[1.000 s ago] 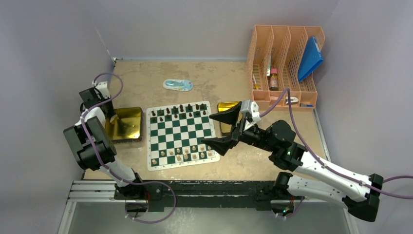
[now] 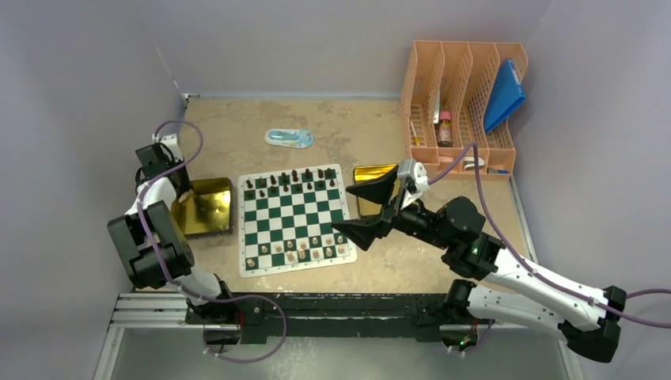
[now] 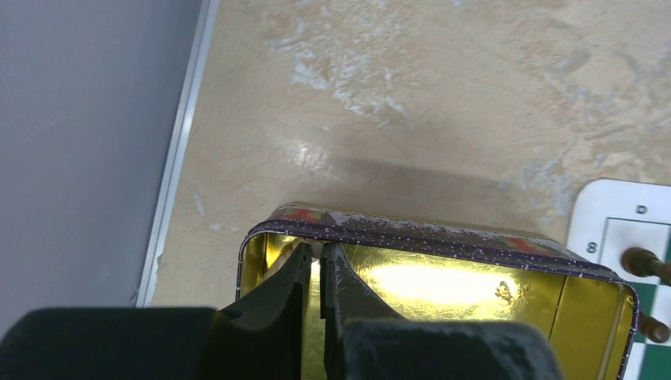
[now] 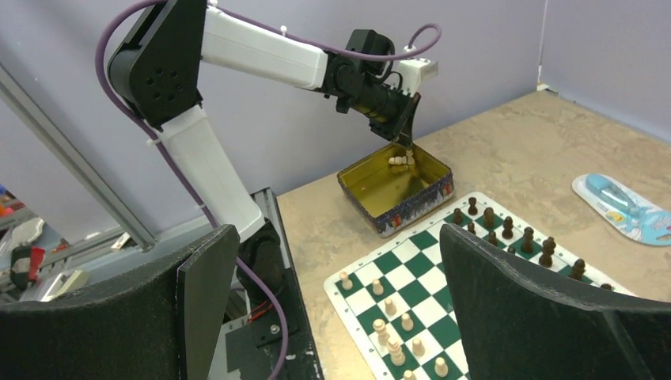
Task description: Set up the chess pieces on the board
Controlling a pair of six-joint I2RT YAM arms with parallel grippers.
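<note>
My left gripper is down at the far edge of the gold tray (image 2: 207, 223), shut on a pale chess piece, mostly hidden by the fingers and rim. Pale pieces (image 4: 401, 161) lie in that tray. The chessboard (image 2: 293, 210) carries dark pieces (image 4: 546, 252) along its far side and pale pieces (image 4: 397, 353) along its near side. My right gripper (image 2: 342, 212) stands wide open above the board's right edge, nothing between its fingers.
A second gold tray (image 2: 372, 169) is partly hidden under the right arm. A pink organizer (image 2: 427, 71) stands at back right, a blue packaged item (image 2: 290, 138) behind the board. Grey walls border the table; its back left is clear.
The left arm has shifted slightly right over the last second, its gripper still at the tray. The right arm has moved slightly right.
</note>
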